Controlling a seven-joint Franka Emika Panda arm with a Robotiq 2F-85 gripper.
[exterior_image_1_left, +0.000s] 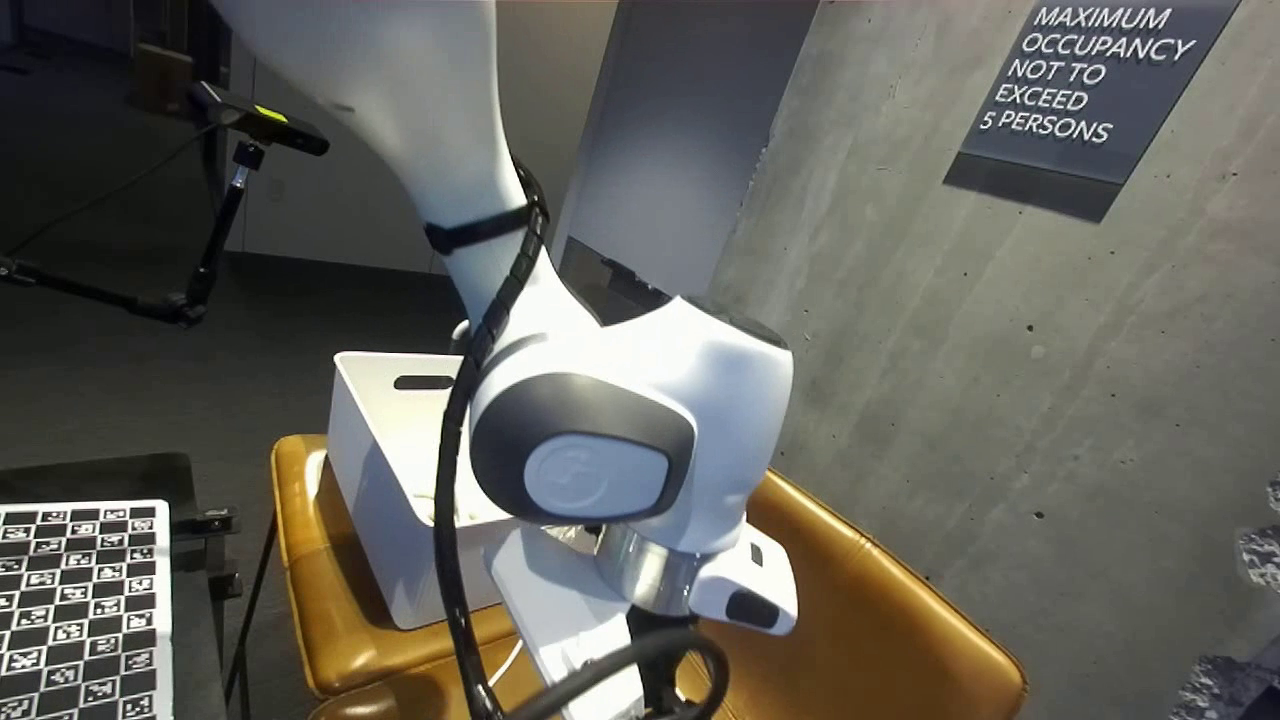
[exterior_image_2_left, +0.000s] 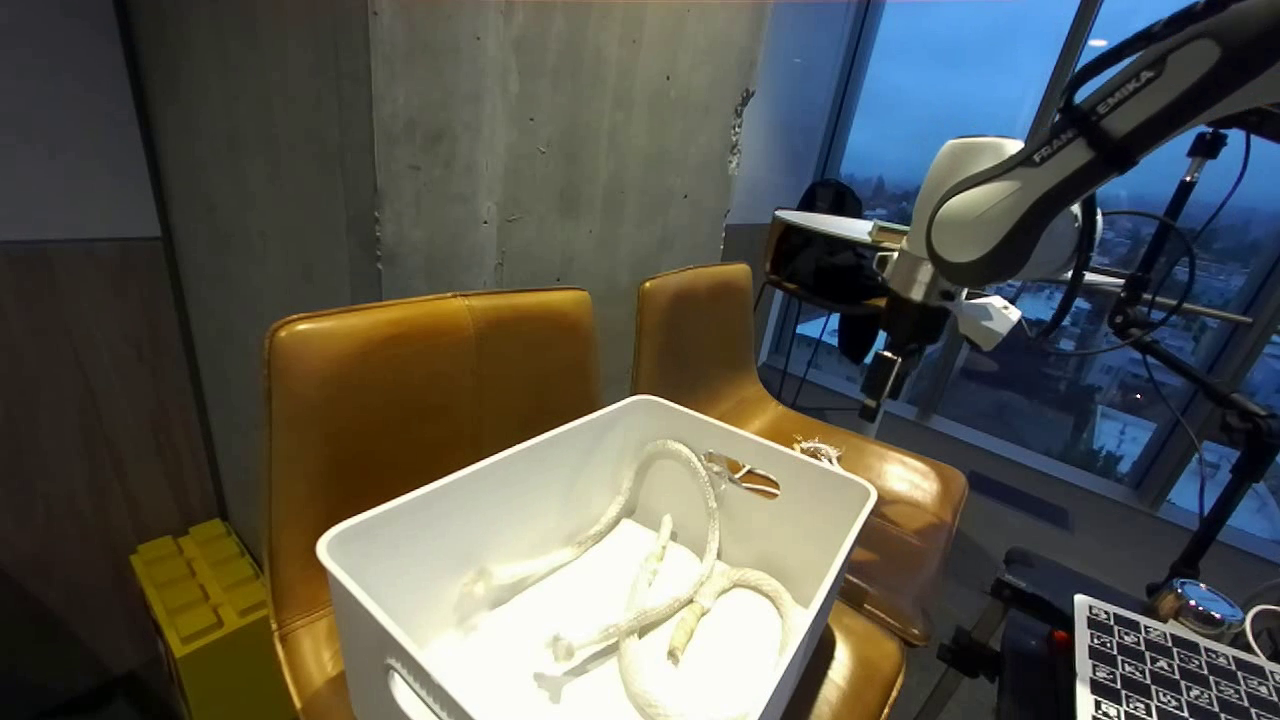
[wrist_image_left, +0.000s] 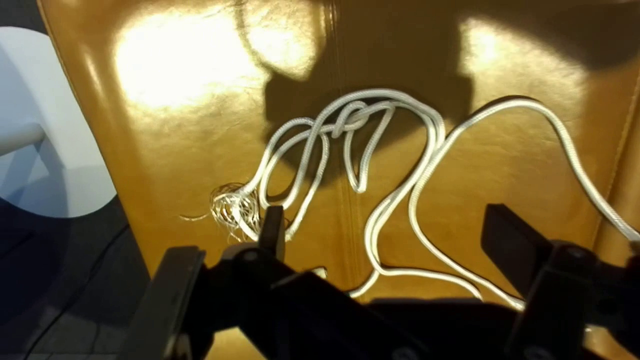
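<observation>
A thin white rope (wrist_image_left: 384, 93) lies in loose, tangled loops on the tan chair seat (wrist_image_left: 180, 156) in the wrist view. Its frayed end (wrist_image_left: 234, 207) is at the left of the loops. My open gripper is over the seat, its fingers wide apart with nothing held; part of the rope runs out of sight beneath it. In exterior view 2 the gripper (exterior_image_2_left: 882, 378) hangs above the far chair, right of the white box (exterior_image_2_left: 450, 498). Thicker pale rope (exterior_image_2_left: 714, 516) lies curled inside that box. The arm hides the chair rope in exterior view 1.
The box (exterior_image_1_left: 372, 516) stands on the neighbouring chair, close to the arm. A concrete wall (exterior_image_1_left: 912, 360) rises behind the chair backs. A patterned board (exterior_image_1_left: 84, 612) lies on a dark stand at left. The yellow block (exterior_image_2_left: 216, 612) is beside the chairs.
</observation>
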